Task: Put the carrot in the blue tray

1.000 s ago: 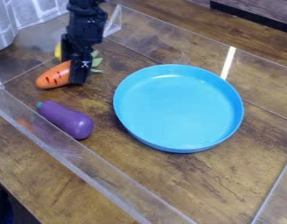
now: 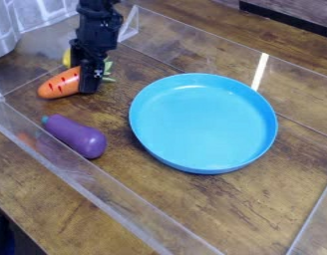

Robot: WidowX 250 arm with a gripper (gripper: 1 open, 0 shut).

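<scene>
The orange carrot (image 2: 57,88) with green leaves lies on the wooden surface at the upper left. My black gripper (image 2: 87,82) reaches down from above over the carrot's leafy half, its fingers right at the carrot and partly covering it. Whether the fingers are closed around it is too small and dark to tell. A round blue tray (image 2: 203,161) sits to the right, empty, apart from the carrot and the gripper.
A purple eggplant toy (image 2: 76,137) lies in front of the carrot, left of the tray. Something yellow (image 2: 67,58) shows behind the gripper. Clear plastic walls (image 2: 100,204) run along the left. Bare wood stretches behind and in front of the tray.
Over the last second my gripper has moved slightly at the carrot, and the carrot has shifted a touch to the left. Eggplant and tray have stayed put.
</scene>
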